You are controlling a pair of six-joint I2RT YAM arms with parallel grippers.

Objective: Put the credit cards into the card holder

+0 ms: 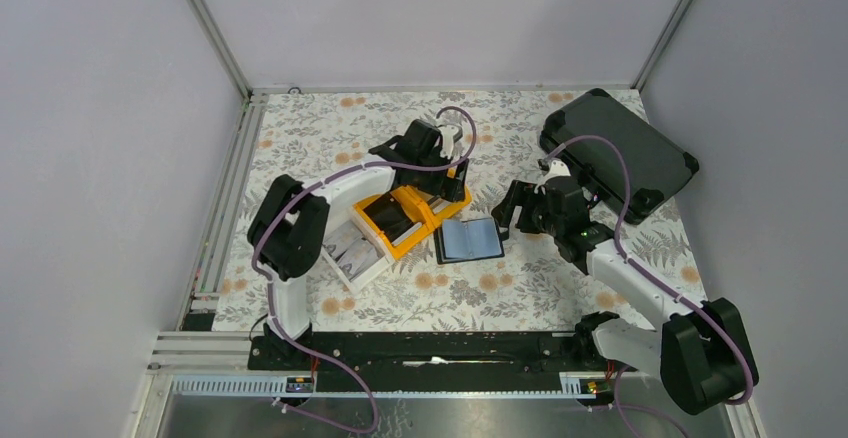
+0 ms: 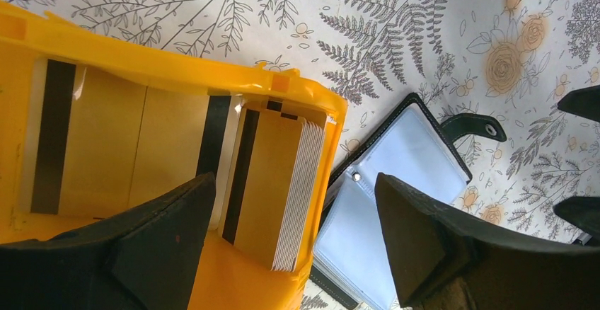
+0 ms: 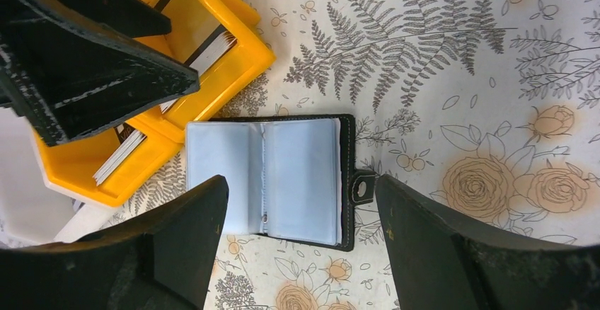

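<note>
A stack of cards (image 2: 272, 182) with white edges leans at one end of the yellow tray (image 2: 191, 62). Over that end hangs my left gripper, its fingers spread apart and nothing between them; in the top view it covers part of the tray. The card holder (image 3: 297, 179) lies unfolded on the table, with pale blue sleeves, a black border and a snap tab (image 3: 363, 187). My right gripper stands open above the holder's right side, empty. Flat brown cards (image 2: 134, 140) with black stripes line another part of the tray.
A white box (image 1: 357, 258) with banknote-like papers sits against the tray's lower left. At the back right stands a dark case (image 1: 620, 153). The patterned tablecloth (image 1: 460, 298) in front of the holder is bare.
</note>
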